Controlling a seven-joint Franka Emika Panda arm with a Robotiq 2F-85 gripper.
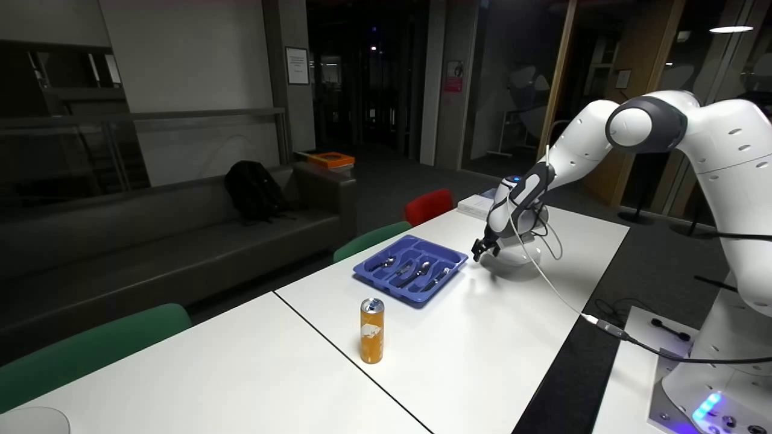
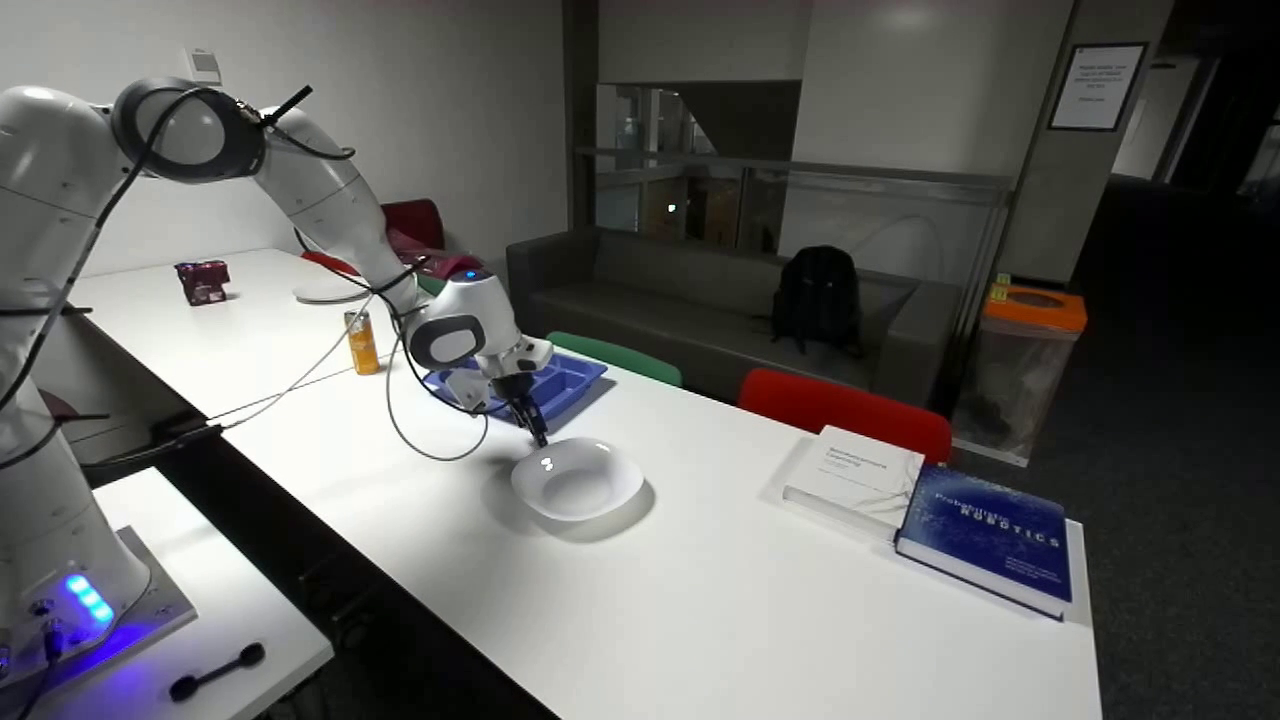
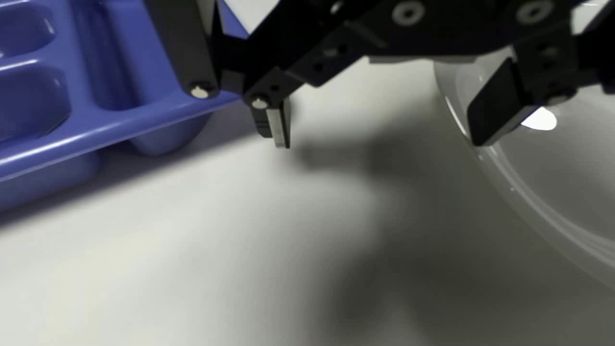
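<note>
A white bowl rests on the table, with its glossy rim at the right of the wrist view. My gripper is open between the bowl and a blue cutlery tray, nothing held. One finger overlaps the near rim of the bowl in the wrist view; whether they touch, I cannot tell. The other finger hangs above bare table beside the tray's edge. In exterior view 1, the tray holds several pieces of cutlery, and the forearm partly covers the bowl.
An orange can stands upright near the table seam. Two books, one white and one blue, lie at the far end. A loose cable loops from the wrist. Open table extends in front of the tray and bowl.
</note>
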